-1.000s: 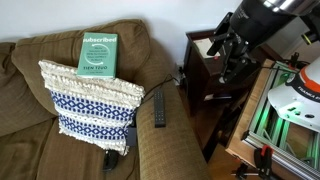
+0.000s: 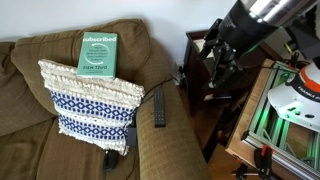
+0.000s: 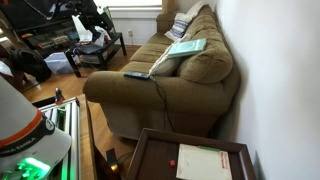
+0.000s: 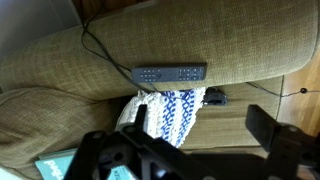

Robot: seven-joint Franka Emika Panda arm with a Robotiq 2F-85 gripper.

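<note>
My gripper is open above the sofa, its dark fingers [image 4: 265, 128] spread wide with nothing seen between them. In exterior view 1 the gripper hangs in the air to the right of the sofa arm. A black remote [image 4: 168, 73] lies lengthwise along the brown sofa arm [image 2: 165, 145], apart from the gripper. Leaning on the backrest is a blue-and-white patterned pillow [image 2: 92, 108] with fringed rows. A green book [image 2: 98, 55] rests upright against the pillow's top edge; only its corner shows in the wrist view.
A small black object [image 2: 111, 159] lies on the seat by the pillow. Thin dark cables run across the sofa arm. A brown tray-like surface [image 3: 150, 160] holding a pale booklet [image 3: 203, 163] stands beside the sofa. A wooden table edge [image 2: 245, 125] lies under the arm's base.
My gripper has shifted slightly left and down in exterior view 1. The remote, pillow and book have not moved.
</note>
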